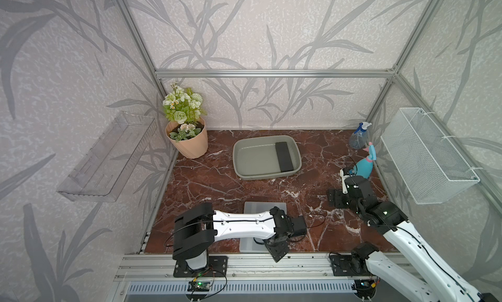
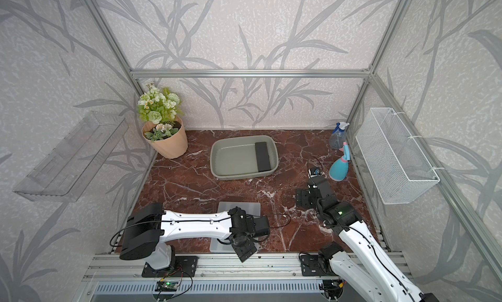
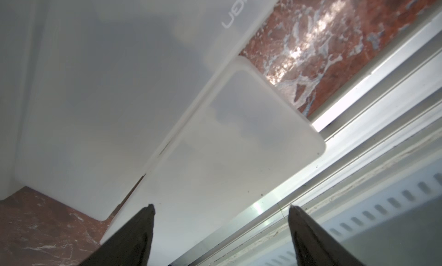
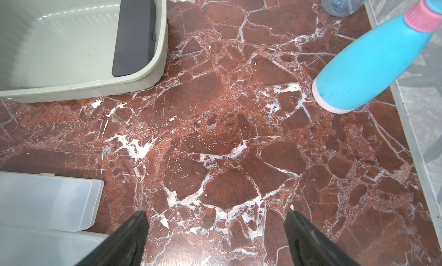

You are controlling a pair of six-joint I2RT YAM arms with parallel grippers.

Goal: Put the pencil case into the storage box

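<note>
A dark grey rectangular case [image 1: 283,156] lies inside the right side of a grey-green tray [image 1: 244,156] at the back middle, also seen in the right wrist view [image 4: 132,33]. Translucent plastic pieces [image 3: 207,164], likely a storage box, lie at the front middle under my left gripper [image 1: 285,244]. My left gripper is open, nothing between its fingers. My right gripper [image 2: 304,197] hangs open over bare table at the right, short of the tray.
A potted plant [image 1: 189,142] stands back left, a blue spray bottle [image 4: 359,63] and a clear one [image 2: 337,140] at the right. A clear basket [image 1: 107,158] and white mesh basket [image 1: 428,155] hang on the side walls.
</note>
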